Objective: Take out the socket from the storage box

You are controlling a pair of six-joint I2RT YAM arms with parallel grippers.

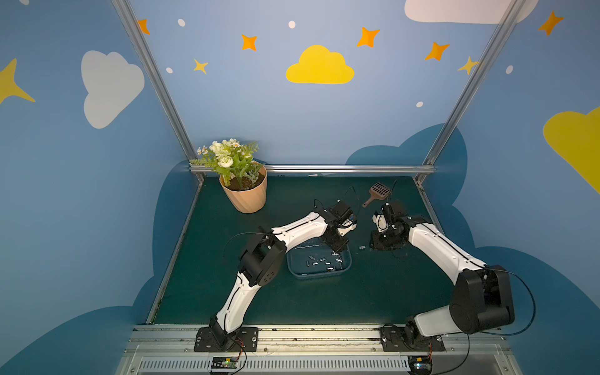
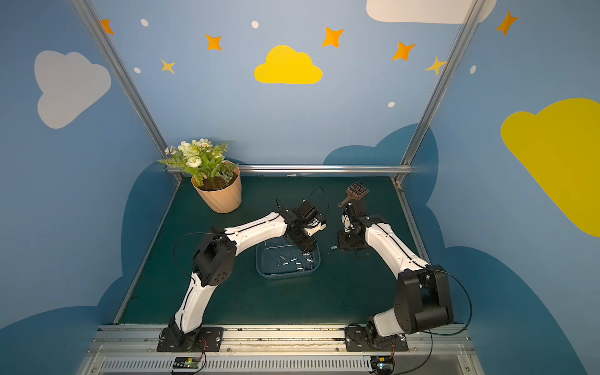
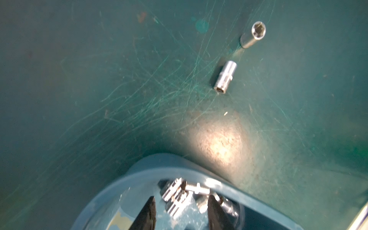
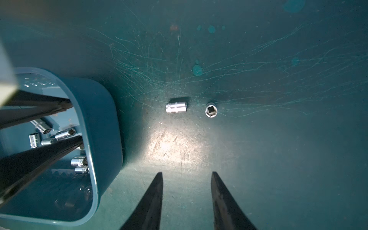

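Note:
The blue storage box [image 1: 318,275] holds several chrome sockets [image 4: 65,133]. My left gripper is open over the box's right end, with sockets visible beyond and between its fingertips; none looks clearly held. Outside the box, to its right, a socket [image 3: 225,76] lies on its side and another socket [image 4: 211,110] stands upright on the green mat. My right gripper is open above the mat right of the box, near those two sockets, with nothing between its fingers.
A flower pot [image 1: 243,193] stands at the back left. A brown slotted scoop [image 1: 378,192] lies at the back right. The front of the mat [image 1: 237,306] is clear. The two arms' wrists are close together.

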